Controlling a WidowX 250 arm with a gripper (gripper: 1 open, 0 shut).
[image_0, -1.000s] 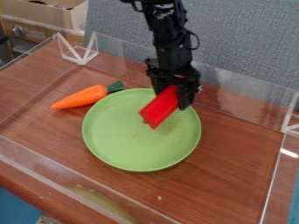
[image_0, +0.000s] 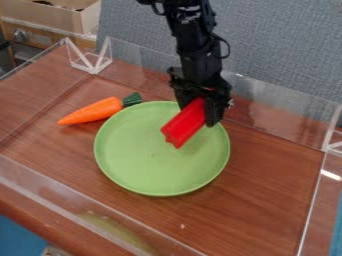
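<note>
A red block-like object (image_0: 185, 123) is tilted over the right part of a green plate (image_0: 150, 164), its upper end in my black gripper (image_0: 202, 100). The gripper comes down from the top of the view at the plate's back right edge. The fingertips are partly hidden by the red object, so how far apart they are is hard to see. An orange toy carrot (image_0: 94, 110) with a dark green top lies on the wooden table, left of the plate and toward the back.
Clear low walls with white corner brackets (image_0: 88, 62) border the table (image_0: 267, 200). A cardboard box (image_0: 51, 14) is at the back left, outside them. Bare table lies right of the plate and at the left.
The red object and my gripper have shifted very slightly; the plate and carrot have stayed where they were.
</note>
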